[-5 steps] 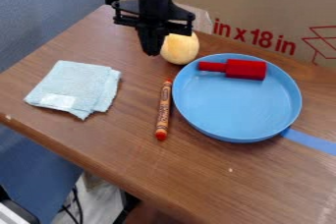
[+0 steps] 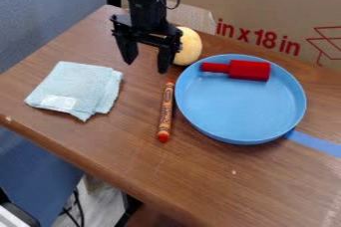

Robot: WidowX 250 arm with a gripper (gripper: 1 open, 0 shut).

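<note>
The black gripper (image 2: 147, 50) hangs over the back left of the wooden table, its two fingers spread apart with nothing visible between them. Just right of it, a pale yellow round object (image 2: 188, 48) sits on the table, partly behind the gripper. A folded light-blue cloth (image 2: 74, 89) lies at the left. An orange crayon-like stick (image 2: 167, 112) lies front to back near the middle. At the right, a blue plate (image 2: 240, 112) holds a red object with a handle (image 2: 246, 70).
A cardboard box (image 2: 273, 17) stands along the back. A blue tape strip (image 2: 317, 144) lies right of the plate. The table's front left edge drops to a dark blue surface. The front right of the table is clear.
The gripper has moved a little left and downward in view and turned, and its fingers now show spread apart. The objects on the table look unmoved.
</note>
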